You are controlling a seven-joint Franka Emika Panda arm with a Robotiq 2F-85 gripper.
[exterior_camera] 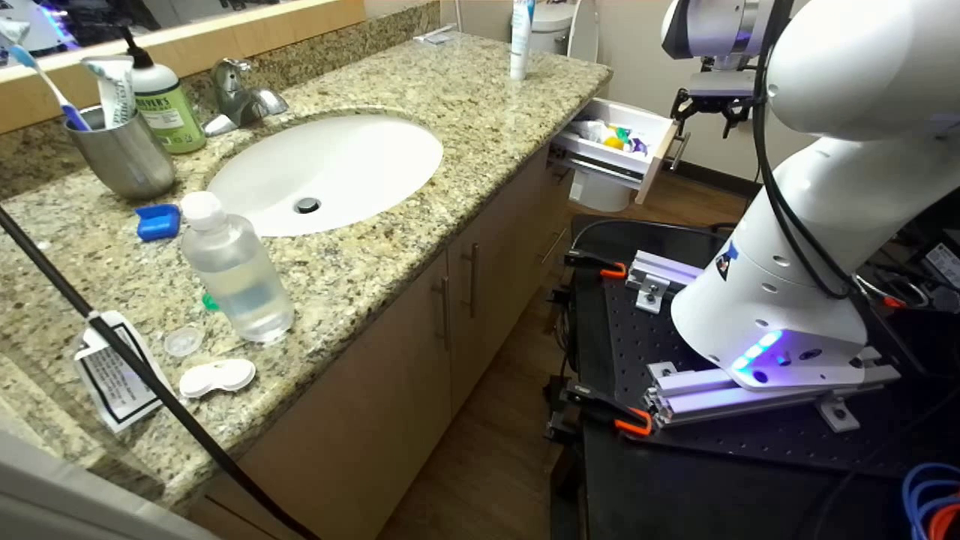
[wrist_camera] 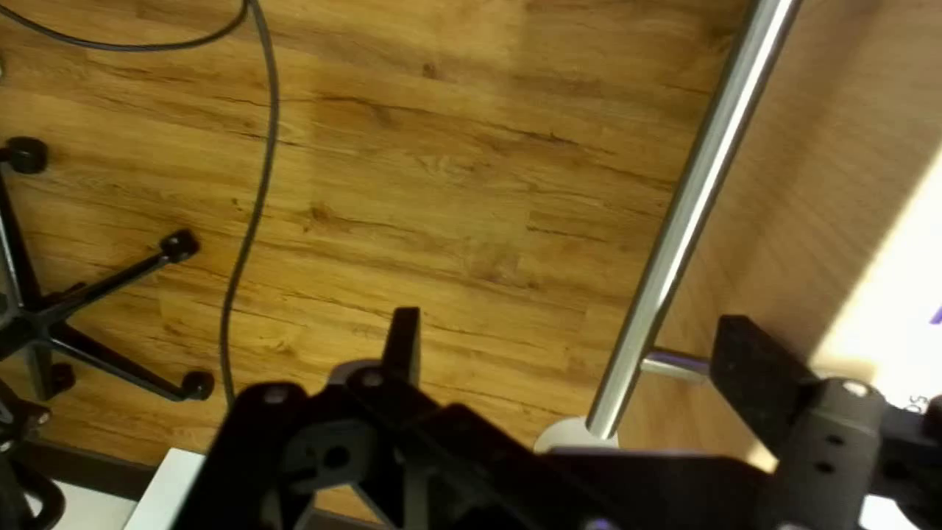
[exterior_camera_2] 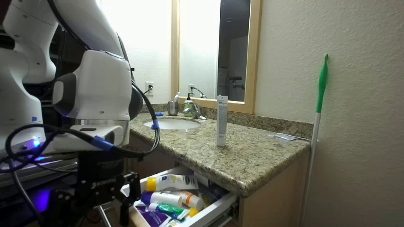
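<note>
The drawer (exterior_camera: 601, 160) under the counter's far end stands partly out, holding several tubes and bottles. Its metal handle (wrist_camera: 693, 207) crosses the wrist view at a slant, between my spread fingers as seen from above. My gripper points down with its fingers wide apart and nothing held. One finger (wrist_camera: 744, 375) overlaps the wooden drawer front near the handle's post; whether it touches cannot be told. In exterior view 2 the gripper (exterior_camera_2: 92, 208) hangs beside the drawer's front end. A white tube (exterior_camera_2: 222, 121) stands upright on the counter.
The granite counter (exterior_camera_2: 261, 159) overhangs the drawer. A sink (exterior_camera: 360, 166), a clear bottle (exterior_camera: 235, 270), a soap bottle (exterior_camera: 168, 108) and a metal cup (exterior_camera: 126, 157) occupy its other end. Bare wood floor (wrist_camera: 459, 177) lies below my gripper, with a cable (wrist_camera: 265, 168) across it.
</note>
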